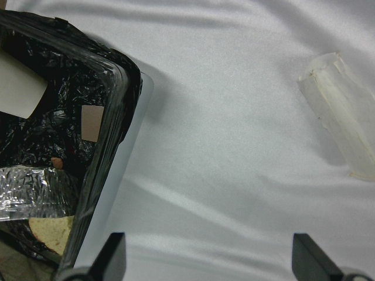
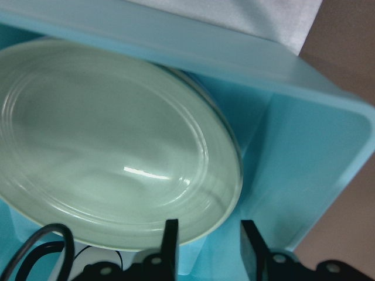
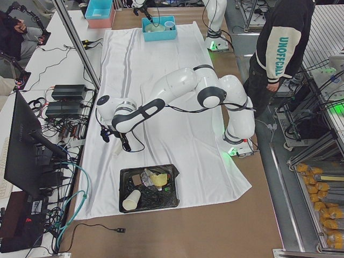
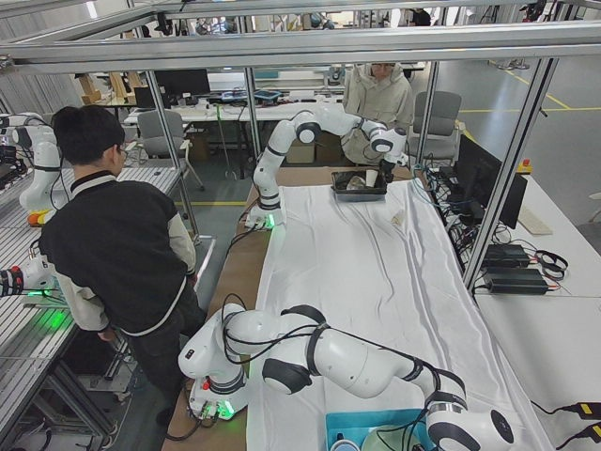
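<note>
A black-lined bin [image 3: 149, 200] holds a white cylinder [image 3: 130, 201], clear plastic wrap [image 1: 35, 193], a yellowish piece [image 1: 53, 234] and cardboard. A translucent pale wrapper [image 1: 337, 114] lies on the white cloth beside the bin. My left gripper is open above the cloth between bin and wrapper, holding nothing. My right gripper is open over a blue crate [image 2: 299, 164], at the edge of a pale green oval dish [image 2: 111, 146] inside it.
The white cloth [image 3: 150, 59] is clear between bin and crate. A monitor and cables line the left side in the camera left view. A person stands beside the table on the right.
</note>
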